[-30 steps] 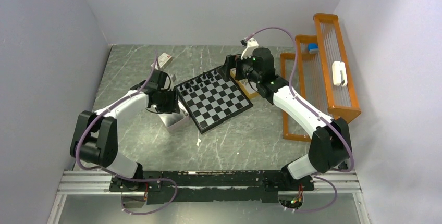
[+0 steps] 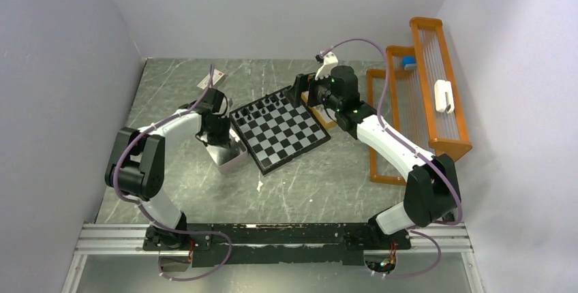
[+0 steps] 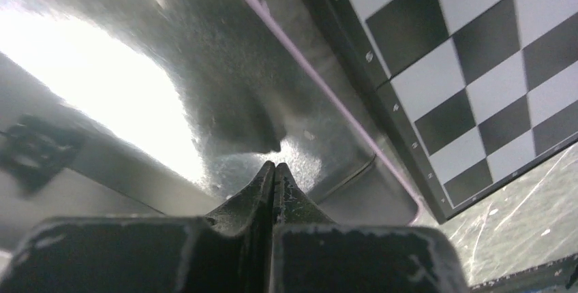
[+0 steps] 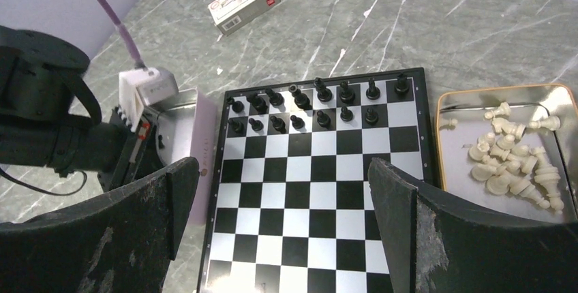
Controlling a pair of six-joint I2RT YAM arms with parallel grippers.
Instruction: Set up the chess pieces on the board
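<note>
In the left wrist view my left gripper is shut over the metal-floored tray (image 3: pixel 327 88), its fingertips together and no piece visible between them. A blurred dark shape (image 3: pixel 41 150), perhaps a black piece, shows at that view's left side. Black pieces (image 4: pixel 302 99) stand upright in two rows along the board's far edge; the front row's right-end square is bare. The chessboard (image 4: pixel 310 201) is otherwise empty. Cream pieces (image 4: pixel 511 163) lie heaped in the right-hand tray (image 4: pixel 470 182). High above the board, my right gripper is open and empty.
A small white box (image 4: pixel 244 3) lies behind the board. An orange wooden rack (image 2: pixel 436 88) stands at the right. The left tray's pink wall (image 4: pixel 203 143) runs close beside the board. Bare table (image 2: pixel 300 184) lies in front.
My left gripper has gone from open to shut. Its fingers missed the black piece in the tray and closed on nothing. The right arm is practically still.
</note>
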